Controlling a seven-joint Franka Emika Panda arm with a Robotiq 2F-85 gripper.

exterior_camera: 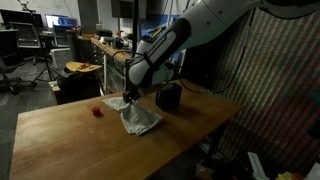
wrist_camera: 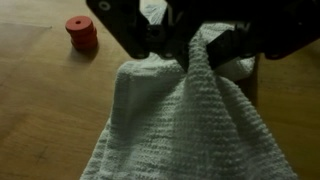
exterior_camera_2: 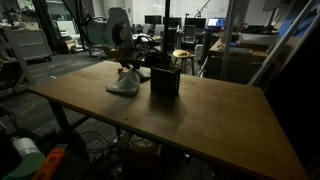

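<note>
A pale, ribbed cloth [wrist_camera: 185, 125] fills the lower middle of the wrist view, bunched into a ridge where it rises between the fingers. My gripper is shut on that raised fold. In exterior view 1 the cloth [exterior_camera: 138, 117] drapes downward from the gripper [exterior_camera: 130, 95], its lower part spread on the wooden table. The other exterior view shows the cloth [exterior_camera_2: 124, 83] peaked below the arm. The fingertips are dark and partly hidden by the fabric.
A red cylindrical object [wrist_camera: 82, 33] stands left of the cloth. The black box [exterior_camera_2: 165, 81] is close beside the cloth on the table. Bare tabletop [exterior_camera: 55, 138] extends to the left in exterior view 1, and bare table [exterior_camera_2: 225, 110] lies right of the box in exterior view 2.
</note>
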